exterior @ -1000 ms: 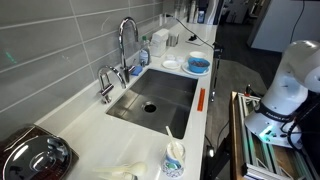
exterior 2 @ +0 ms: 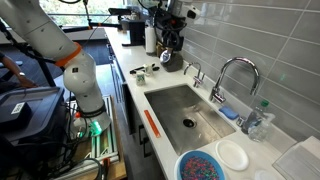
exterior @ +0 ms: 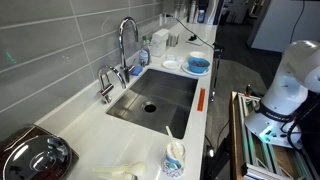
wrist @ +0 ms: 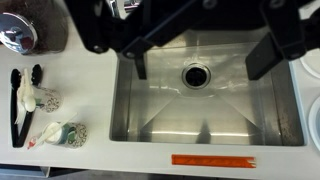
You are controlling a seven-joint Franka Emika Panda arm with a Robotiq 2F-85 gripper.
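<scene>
High over the sink (wrist: 165, 110), my gripper stands open, its two dark fingers wide apart and nothing between them. The exterior view 2 shows the gripper (exterior 2: 167, 52) raised above the counter; the exterior view 1 has only the arm's base at right. The metal basin (exterior: 150, 103) looks empty, with a round drain (wrist: 196, 75). An orange-red strip (wrist: 213, 161) lies on the counter along the basin's front edge. A patterned cup (exterior: 174, 162) with a utensil in it stands near the counter's front.
A tall faucet (exterior: 128, 42) and a smaller tap (exterior: 106, 82) rise behind the basin. At its far end are a blue dish (exterior 2: 200, 168) and a white plate (exterior 2: 232, 154). A lidded pot (wrist: 22, 35) sits at the back. Bottles (exterior: 144, 55) stand by the wall.
</scene>
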